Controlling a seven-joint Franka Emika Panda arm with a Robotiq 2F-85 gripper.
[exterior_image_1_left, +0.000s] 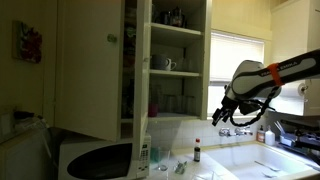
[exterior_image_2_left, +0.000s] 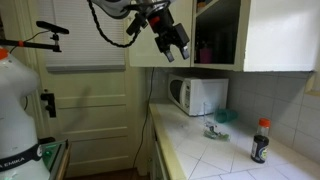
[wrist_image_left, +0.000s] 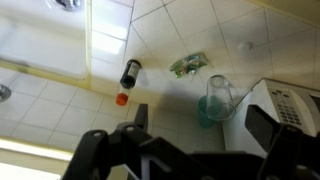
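Observation:
My gripper is open, its two dark fingers wide apart with nothing between them. In exterior view 2 the gripper (exterior_image_2_left: 176, 50) hangs high above the white tiled counter (exterior_image_2_left: 215, 160). A dark bottle with a red cap (exterior_image_2_left: 260, 142) stands on the counter; the wrist view shows the same bottle (wrist_image_left: 131, 73) from above, left of the fingers. Beyond the fingers lies a crumpled green-and-clear packet (wrist_image_left: 189, 65). A clear container with a teal part (wrist_image_left: 218, 90) sits close to the microwave (wrist_image_left: 285, 105).
An open cabinet (exterior_image_1_left: 175, 55) holds mugs and glasses on its shelves, and its door (exterior_image_1_left: 85, 70) swings out above the microwave (exterior_image_1_left: 95, 165). The white sink (exterior_image_1_left: 250, 155) lies to the right. Bare tiles surround the bottle.

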